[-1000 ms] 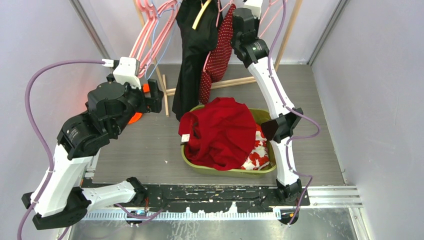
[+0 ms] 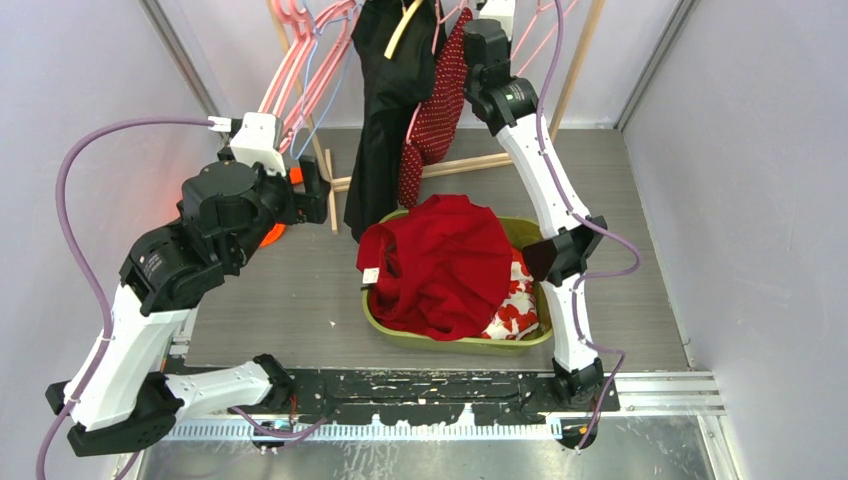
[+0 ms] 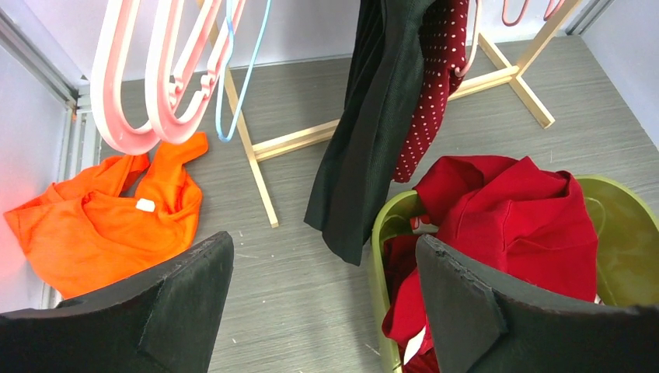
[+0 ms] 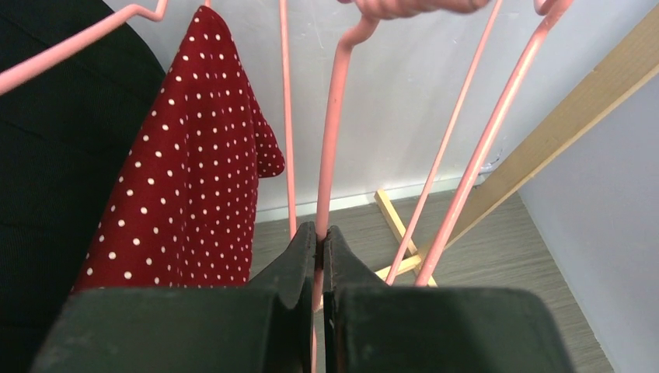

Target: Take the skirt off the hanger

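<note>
A black garment point(image 2: 380, 120) and a red polka-dot garment point(image 2: 430, 115) hang on the rack; both also show in the left wrist view. My right gripper is shut on a pink hanger point(image 4: 330, 140), just right of the polka-dot fabric point(image 4: 186, 171). My left gripper stands open with nothing between its fingers, left of the hanging garments and below several empty pink hangers point(image 3: 116, 116). Which hanging garment is a skirt I cannot tell.
An olive basket point(image 2: 450, 343) with red cloth and floral fabric stands below the rack. Orange cloth point(image 3: 101, 217) lies on the floor at left. The wooden rack stand point(image 3: 260, 179) spans the back. Walls close in both sides.
My left arm has shifted very slightly to the right over the last second. The right arm and the garments look nearly unchanged.
</note>
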